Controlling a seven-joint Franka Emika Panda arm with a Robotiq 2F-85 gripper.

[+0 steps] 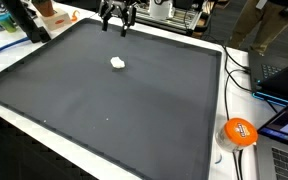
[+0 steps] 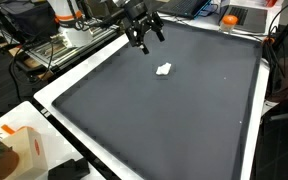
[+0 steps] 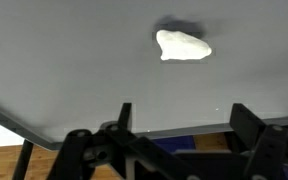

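A small white crumpled piece lies on the dark grey board, toward its far side in exterior view 1. In the wrist view the white piece is near the top, right of centre, well beyond the fingertips. My gripper is open, its two dark fingers wide apart with bare board between them. Exterior view 2 has the gripper above the board, up and to the left of the white piece, not touching it.
An orange-topped white container stands beside the board, near a laptop. Cables run along that side. Various items crowd the table's far left corner in exterior view 1. Most of the board is clear.
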